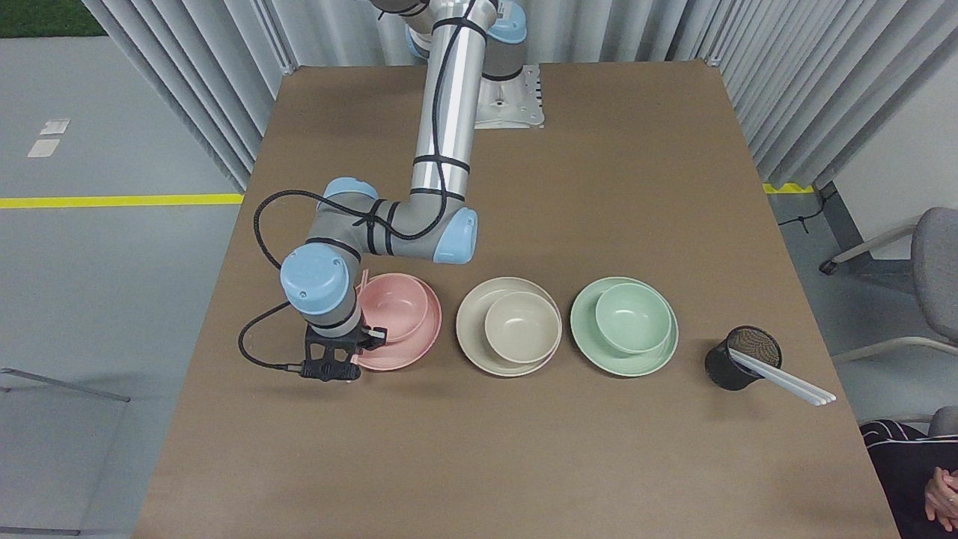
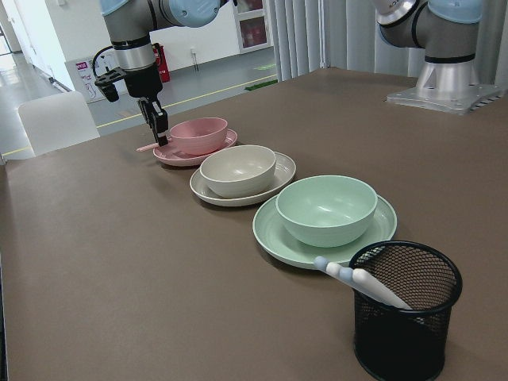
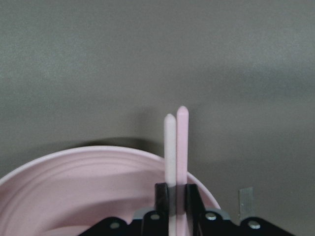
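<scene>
My gripper is shut on a pair of pink chopsticks (image 3: 181,137), one paler than the other, low over the edge of the pink plate (image 3: 93,167). In the left view the gripper (image 2: 160,136) is at the left side of that plate (image 2: 176,159), beside the pink bowl (image 2: 198,131). The front view shows the pink bowl (image 1: 395,301) on its plate, with my wrist partly hiding the chopsticks.
A cream bowl on a plate (image 1: 521,327) and a green bowl on a plate (image 1: 633,318) stand to the right. A black mesh cup (image 1: 729,368) with white chopsticks is at the far right. The table's front is clear.
</scene>
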